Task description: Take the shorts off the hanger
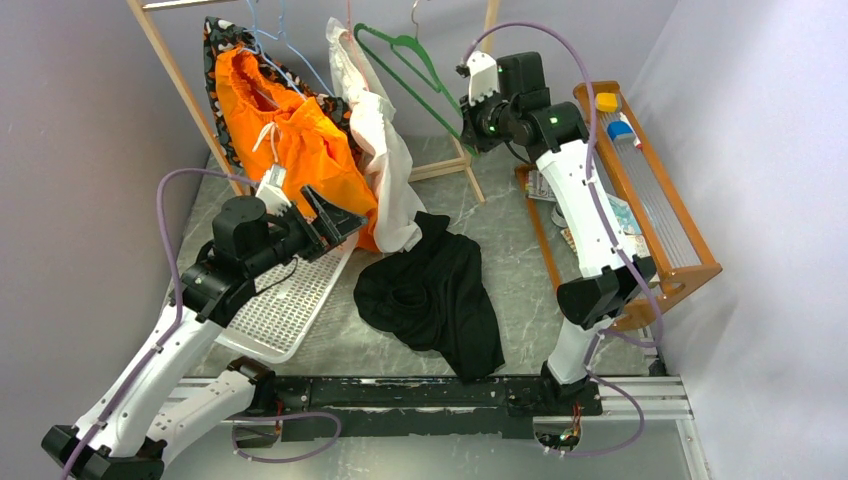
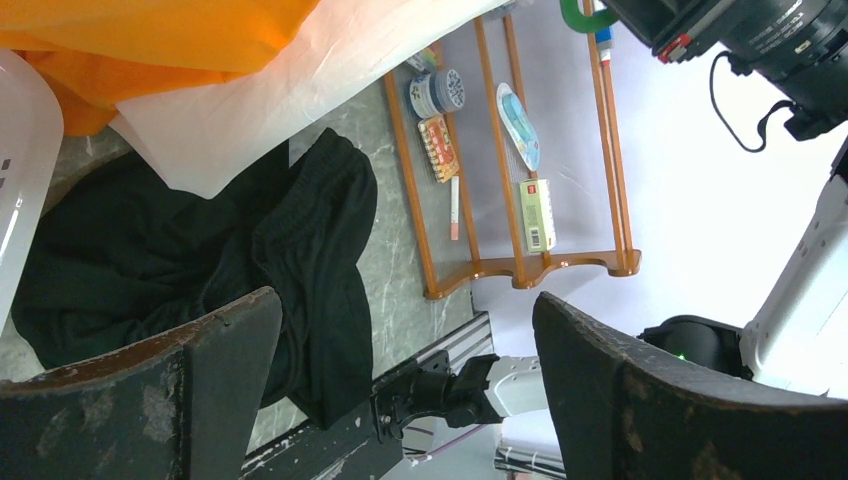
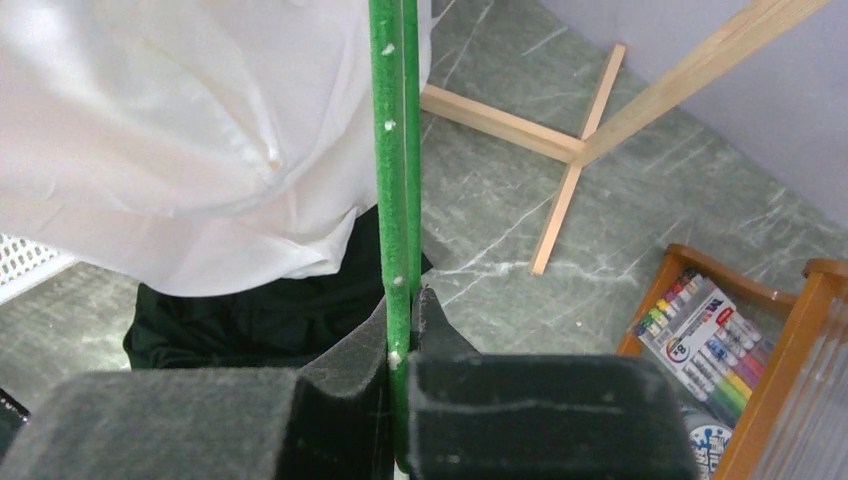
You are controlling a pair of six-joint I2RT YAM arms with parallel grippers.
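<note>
My right gripper (image 1: 470, 125) is up near the rack, shut on the green hanger (image 1: 420, 80), whose green bar (image 3: 398, 200) runs straight up between its fingers. The hanger carries no garment. Black shorts (image 1: 420, 300) lie crumpled on the floor below, also visible in the left wrist view (image 2: 120, 250). My left gripper (image 1: 330, 220) stands open in front of the hanging orange garment (image 1: 290, 150), with nothing between its fingers.
A white cloth (image 1: 370, 120) hangs beside the orange one. A white perforated basket (image 1: 290, 320) is at lower left. A wooden shelf (image 1: 680, 270) with small items stands at right. The rack's post and foot (image 3: 700, 70) are close to the right gripper.
</note>
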